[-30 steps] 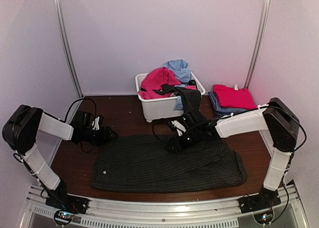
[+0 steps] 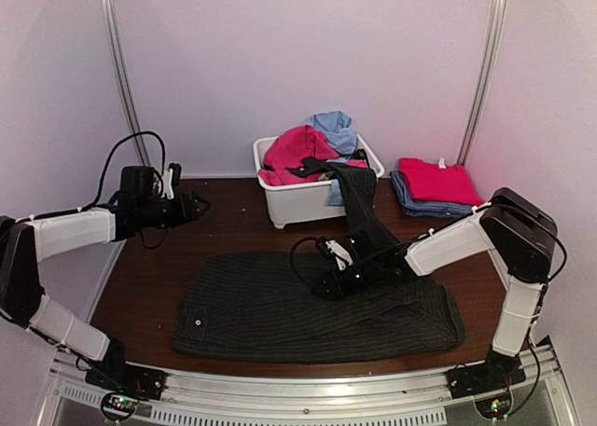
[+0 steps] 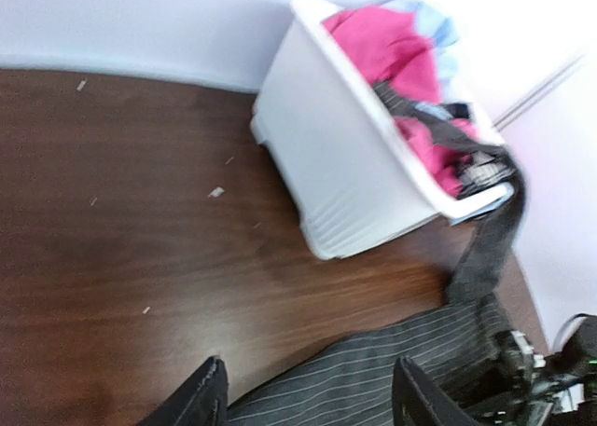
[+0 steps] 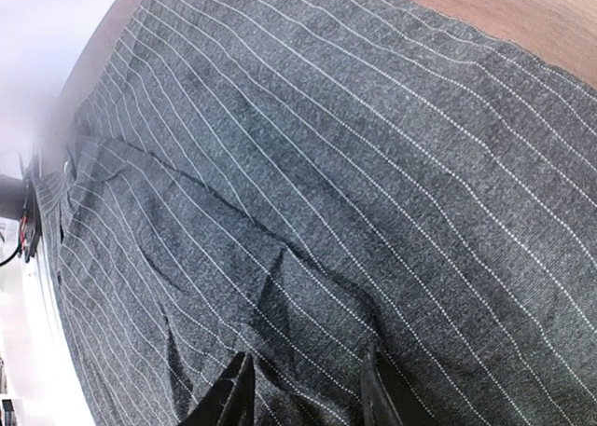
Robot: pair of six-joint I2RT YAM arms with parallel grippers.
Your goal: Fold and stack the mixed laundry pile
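Observation:
A dark pinstriped garment [image 2: 261, 314] lies spread over the front of the table, one strip running up into the white laundry basket [image 2: 308, 202], which holds pink and blue clothes. My left gripper [image 2: 196, 205] is raised over bare wood at the left, fingers [image 3: 201, 398] apart and nothing between them. My right gripper [image 2: 331, 286] is low over the middle of the dark garment; in the right wrist view its fingers [image 4: 238, 389] are apart at the cloth, which shows wrinkles there.
A folded stack with pink [image 2: 438, 179] on blue checked cloth sits at the back right. Bare table [image 2: 233, 226] shows at the left and back left. Walls enclose the sides and back.
My left gripper has risen away from the garment's back-left corner toward the back. My right gripper has shifted slightly toward the front over the cloth.

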